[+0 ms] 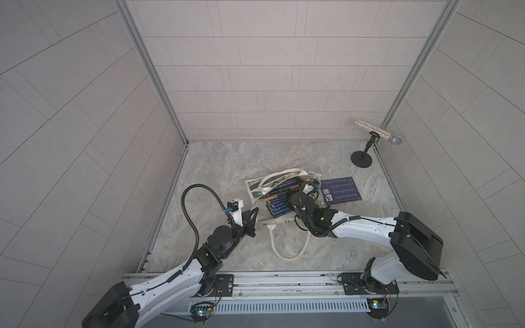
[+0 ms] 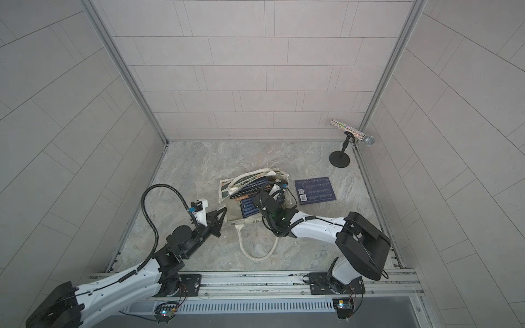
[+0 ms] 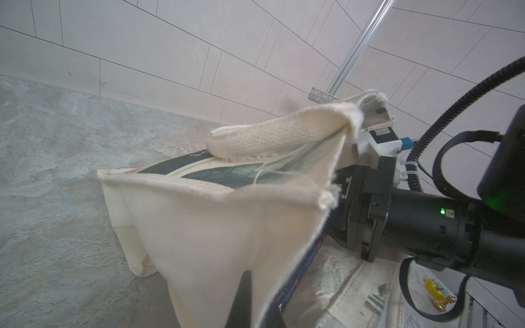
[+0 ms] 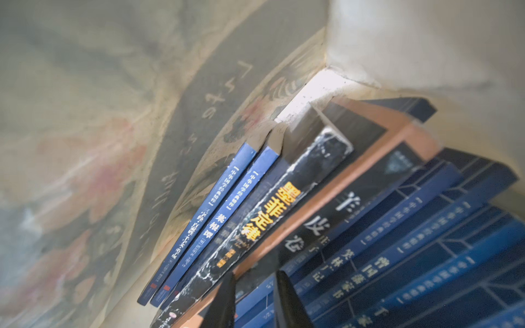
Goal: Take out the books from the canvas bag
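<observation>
The canvas bag (image 1: 254,186) lies open mid-table, a stack of blue and black books (image 1: 277,203) inside. In the right wrist view their spines, including a black book (image 4: 292,186), rise before the open fingers of my right gripper, which reaches into the bag from the right. My left gripper (image 1: 252,217) is shut at the bag's left end, no book between its fingers; its fingertips press near the pale canvas in the left wrist view.
A blue book (image 1: 341,190) lies flat right of the bag. A microphone on a stand (image 1: 361,158) stands back right. The table's left and back are otherwise clear.
</observation>
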